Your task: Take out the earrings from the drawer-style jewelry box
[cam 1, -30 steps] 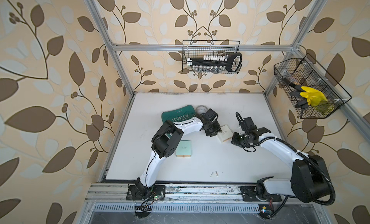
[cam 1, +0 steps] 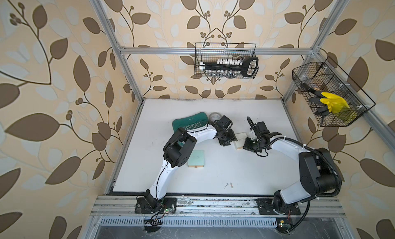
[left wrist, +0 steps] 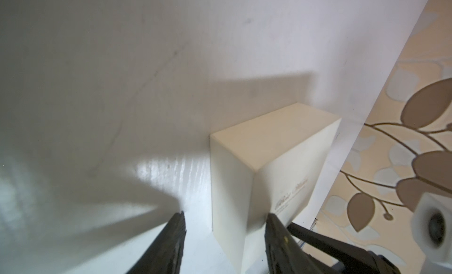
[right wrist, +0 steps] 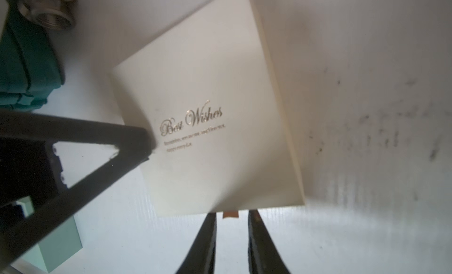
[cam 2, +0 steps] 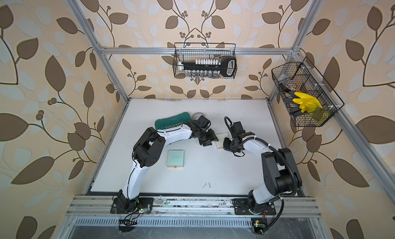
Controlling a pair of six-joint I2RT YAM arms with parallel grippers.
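Observation:
The cream drawer-style box (cam 1: 239, 138) lies between my grippers, its lid reading "Best Wishes" (right wrist: 190, 120) in the right wrist view. My left gripper is open at a near corner of the box, with one finger over its lid. My right gripper is part open at the box's edge, either side of a small brown pull tab (right wrist: 230, 214); whether it touches the tab is unclear. Two small items, possibly earrings (cam 2: 207, 185), lie near the table's front edge.
A mint box (cam 1: 195, 158) sits front left of the cream box. A green pouch (cam 2: 172, 118) and a metal round object (cam 1: 215, 116) lie behind the left arm. Wire baskets hang on the walls. The table's front right is clear.
My right gripper has moved left and slightly up the view, closer to the box. The box has turned slightly.

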